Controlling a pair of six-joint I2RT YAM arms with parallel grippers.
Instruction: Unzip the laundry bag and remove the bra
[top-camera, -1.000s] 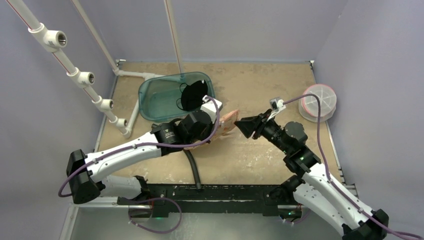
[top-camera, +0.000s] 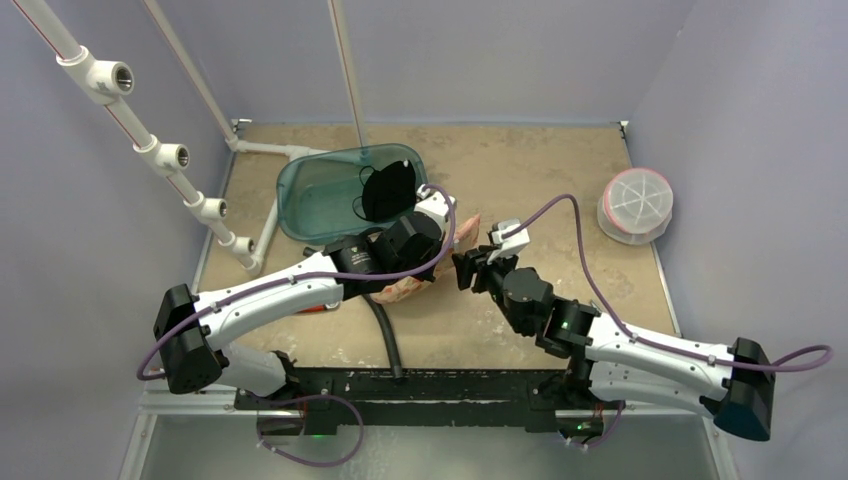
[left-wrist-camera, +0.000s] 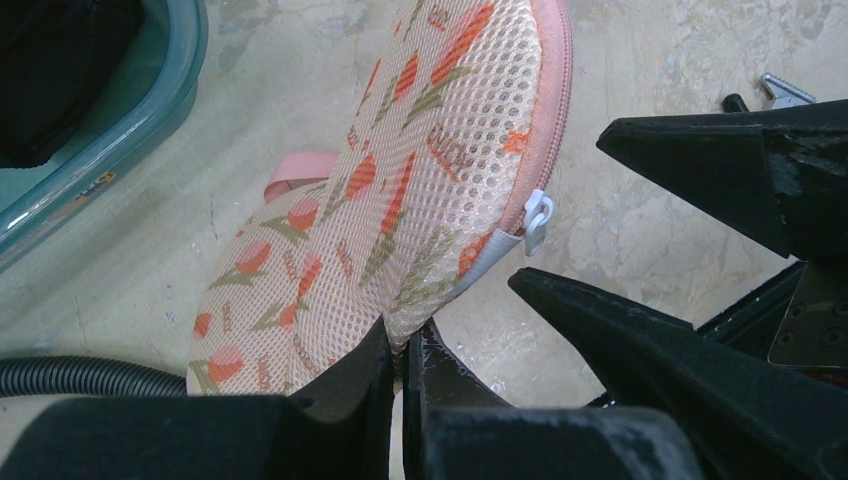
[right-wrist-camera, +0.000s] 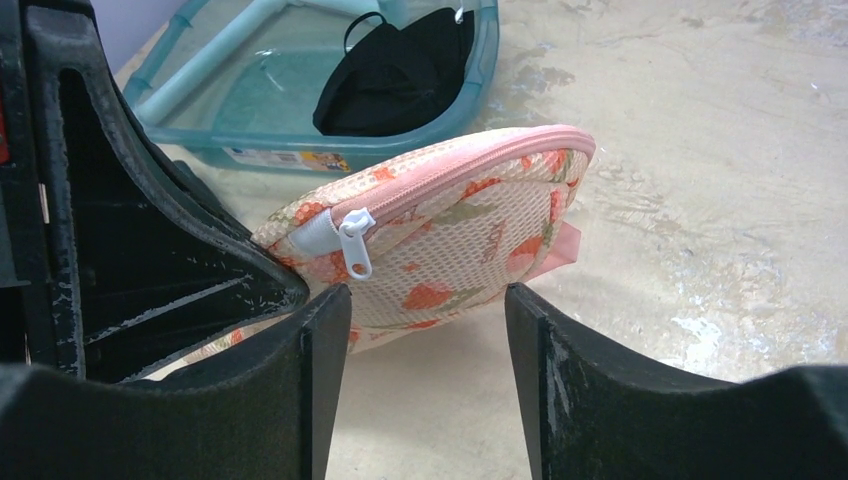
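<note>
The floral mesh laundry bag (left-wrist-camera: 350, 250) with pink zip is held at its lower end by my left gripper, shut on it, as the left wrist view shows. Its white zip pull (left-wrist-camera: 536, 218) hangs at the lower end of the zip, facing my right gripper. In the right wrist view that pull (right-wrist-camera: 356, 250) lies ahead of my right gripper's fingers, which stand apart with nothing between them seen gripped. A black fabric item (top-camera: 388, 190) with thin straps lies in the teal basket (top-camera: 315, 200).
A round white mesh container (top-camera: 635, 205) stands at the right edge. A dark hose (top-camera: 388, 345) runs toward the front. White pipes (top-camera: 260, 235) line the left and back. The table right of the basket is clear.
Over the last second my right arm has swung left and turned toward the bag; my left arm has shifted slightly right and up in the top view with the bag.
</note>
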